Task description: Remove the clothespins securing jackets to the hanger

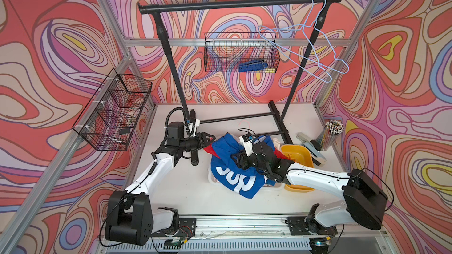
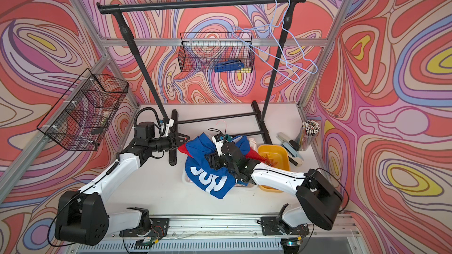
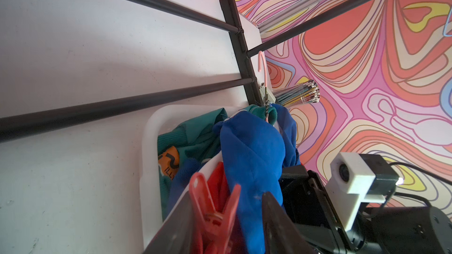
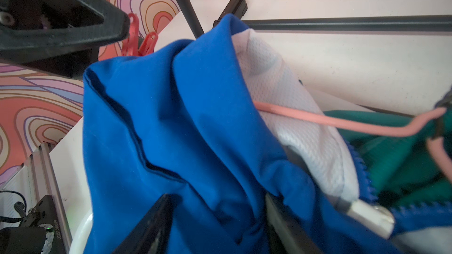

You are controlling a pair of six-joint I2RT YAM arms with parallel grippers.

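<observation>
A blue jacket with white lettering (image 1: 233, 178) lies bunched on a pink hanger (image 4: 324, 120) over the white bin. At its left shoulder sits a red clothespin (image 3: 214, 223), prongs upward. My left gripper straddles that clothespin with its fingers parted; its grip on the pin is not clear. Lower on the jacket, my right gripper has its fingers spread, with blue cloth between and below them. In the right wrist view the clothespin (image 4: 136, 37) shows beside the left gripper's finger. The jacket's other shoulder is largely hidden by the right arm.
Green clothing (image 3: 197, 134) lies in the white bin (image 3: 150, 160) under the jacket. A yellow tray (image 1: 301, 157) stands to its right. The black rack's base bar (image 1: 235, 117) runs behind; blue hangers (image 1: 310, 42) hang above. Bare table lies in front.
</observation>
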